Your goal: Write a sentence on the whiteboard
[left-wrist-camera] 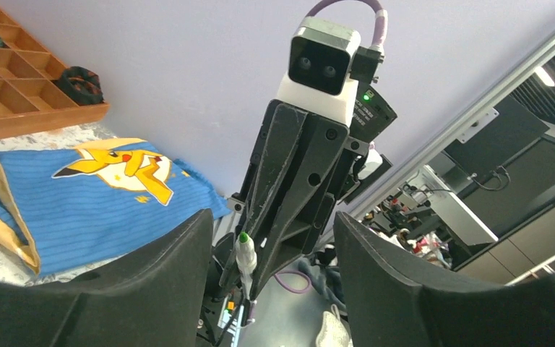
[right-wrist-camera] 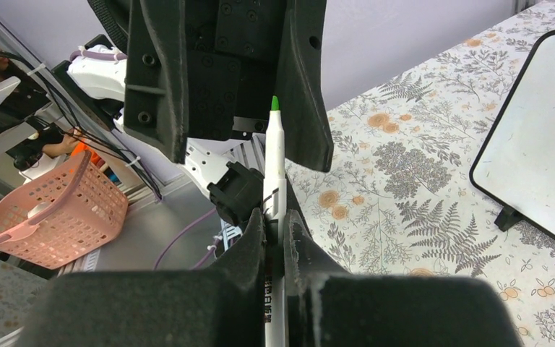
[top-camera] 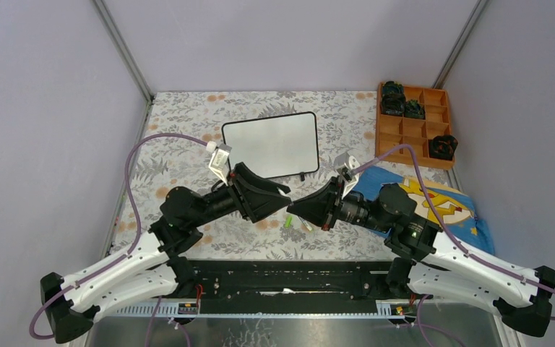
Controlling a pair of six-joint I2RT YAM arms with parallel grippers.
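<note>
A white marker with a green tip [right-wrist-camera: 274,155] stands upright in the right wrist view, its lower part held in my right gripper, which is shut on it. My left gripper is open, its fingers [right-wrist-camera: 303,108] on either side of the marker's upper end with gaps showing. In the left wrist view, the marker [left-wrist-camera: 246,256] appears between those fingers, nearer the left one. Both grippers meet above the table in the top view, just in front of the black-framed whiteboard [top-camera: 273,145], which lies blank.
A small green object [top-camera: 287,220] and a thin pale item [top-camera: 306,224] lie on the floral tabletop [top-camera: 217,242] beneath the grippers. At the right are a wooden compartment box [top-camera: 413,130] and a blue cloth with a yellow figure [top-camera: 433,210]. The tabletop left of the whiteboard is clear.
</note>
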